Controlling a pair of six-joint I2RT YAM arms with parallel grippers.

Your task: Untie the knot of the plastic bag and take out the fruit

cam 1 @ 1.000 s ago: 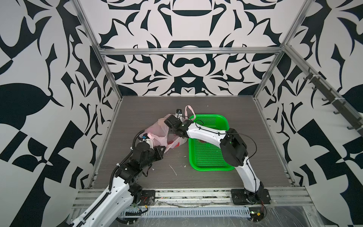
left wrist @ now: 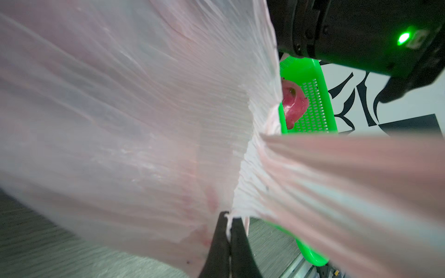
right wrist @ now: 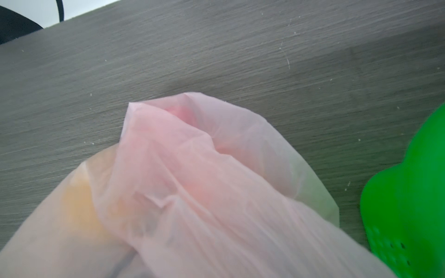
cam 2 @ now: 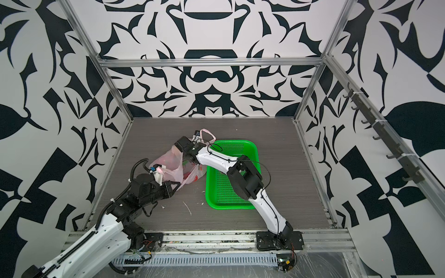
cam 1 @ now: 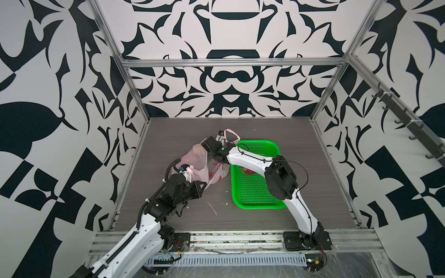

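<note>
A pink translucent plastic bag (cam 1: 194,162) lies left of the green basket, fruit showing red and yellow through it in the right wrist view (right wrist: 194,162). My left gripper is shut on a thin gathered edge of the bag, which stretches across its view. My right gripper, on the arm (cam 1: 245,159) reaching over the bag, has its fingers hidden, so its state is unclear; a pink handle loop (cam 1: 233,134) stands up beside its wrist.
The green basket (cam 1: 257,199) holds a red dragon fruit (left wrist: 294,104), partly under my right arm. Bare table (cam 2: 287,139) surrounds the basket at back and right. Patterned walls enclose the workspace.
My right arm has shifted slightly up and back. My left gripper has moved slightly up and right, with the bag lifted a little along with it.
</note>
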